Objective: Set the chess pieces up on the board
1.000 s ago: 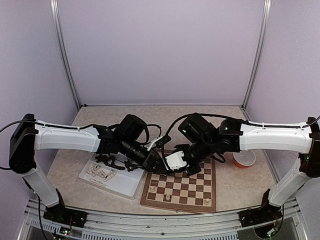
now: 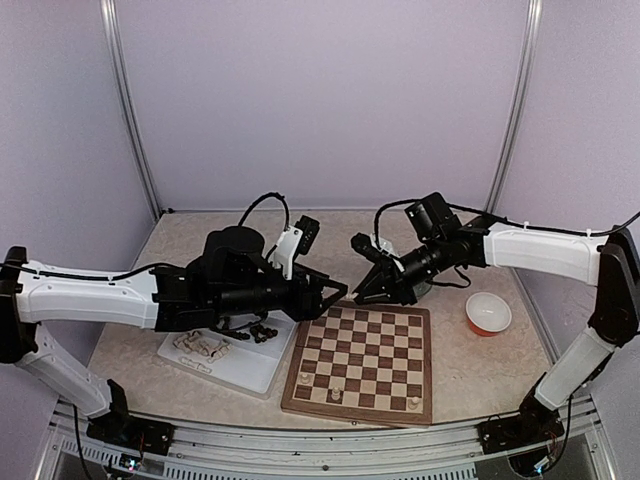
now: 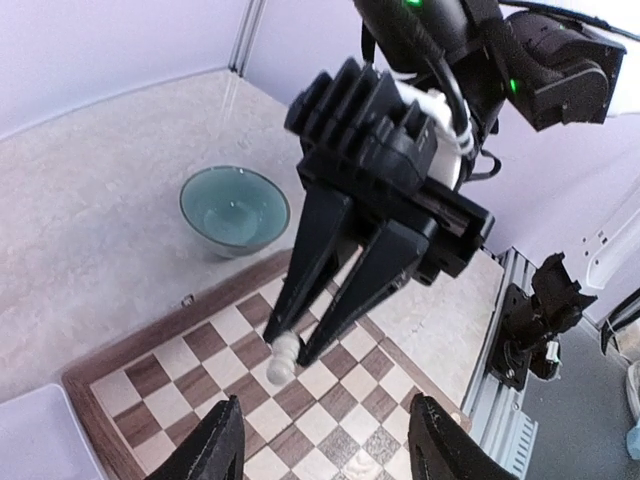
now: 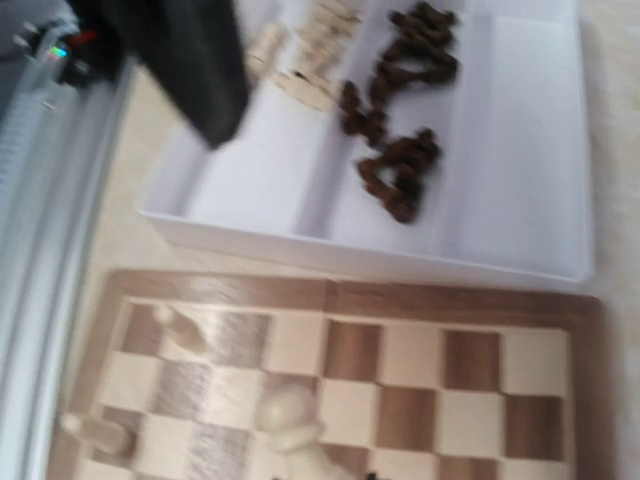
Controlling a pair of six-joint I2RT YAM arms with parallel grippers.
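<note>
The wooden chessboard [image 2: 364, 365] lies at the centre front, with three pale pieces near its front edge. Above the board my right gripper is shut on a white chess piece [image 3: 283, 360], whose rounded end sticks out past the fingertips. The same white piece [image 4: 293, 425] shows at the bottom of the right wrist view. My left gripper stands open with nothing between its fingers, just left of the right gripper in the top view. Brown pieces [image 4: 400, 175] and white pieces [image 4: 325, 40] lie in the tray.
The white divided tray [image 2: 260, 375] sits left of the board, partly under the left arm. A white and red bowl [image 2: 488, 312] stands at the right. Behind the board is a green bowl [image 3: 235, 208]. The back of the table is clear.
The two grippers, close together a second ago, have drawn apart. My left gripper has risen and moved toward the back. The right one has gone up and right, with the white piece in it.
</note>
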